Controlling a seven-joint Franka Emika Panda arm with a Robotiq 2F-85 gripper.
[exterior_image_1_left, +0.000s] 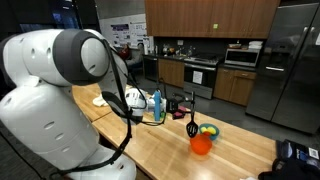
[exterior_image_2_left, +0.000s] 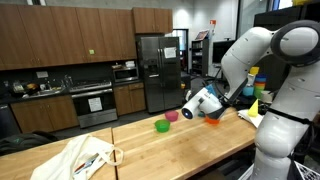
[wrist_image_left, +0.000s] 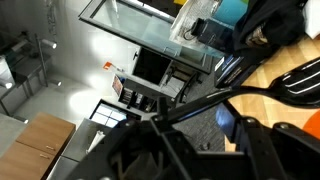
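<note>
A black long-handled utensil (exterior_image_1_left: 192, 129), like a spoon or spatula, hangs nearly upright beside and above the orange bowl (exterior_image_1_left: 200, 145). My gripper (exterior_image_1_left: 172, 108) is tipped over to the left of its handle. In the wrist view the black utensil (wrist_image_left: 290, 85) runs from the gripper's fingers to the right edge, and the orange bowl (wrist_image_left: 313, 125) shows in part behind it. The fingers are dark and crowd together there, so I cannot tell how firmly they close on the handle. Exterior view 2 shows the orange bowl (exterior_image_2_left: 212, 121) partly behind the arm.
A teal bowl (exterior_image_1_left: 209, 130) with yellow things in it stands just behind the orange one. Further along the table are a green bowl (exterior_image_2_left: 162, 126), a pink bowl (exterior_image_2_left: 171, 115) and a white cloth (exterior_image_2_left: 85, 158). The wooden table (exterior_image_1_left: 235, 150) is clear just to the right of the bowls, with black things at its right end.
</note>
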